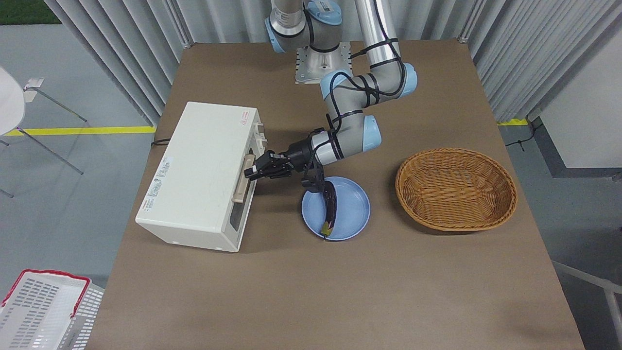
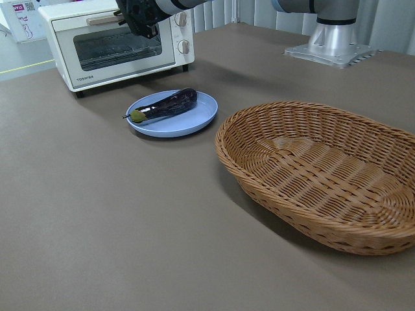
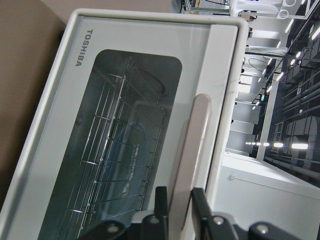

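A white Toshiba toaster oven [image 1: 192, 163] stands on the left of the table, its glass door [image 3: 105, 150] closed with a wire rack behind it. My gripper is at the pale door handle [image 3: 192, 135], one finger either side of it in the wrist view; whether they press on it I cannot tell. A dark eggplant [image 2: 170, 105] with a green stem lies on a blue plate [image 1: 354, 210] beside the oven, below the arm.
An oval wicker basket [image 1: 456, 189] sits on the right of the table [image 1: 350, 291]. The front of the table is clear. The arm's base [image 2: 331, 50] stands at the back.
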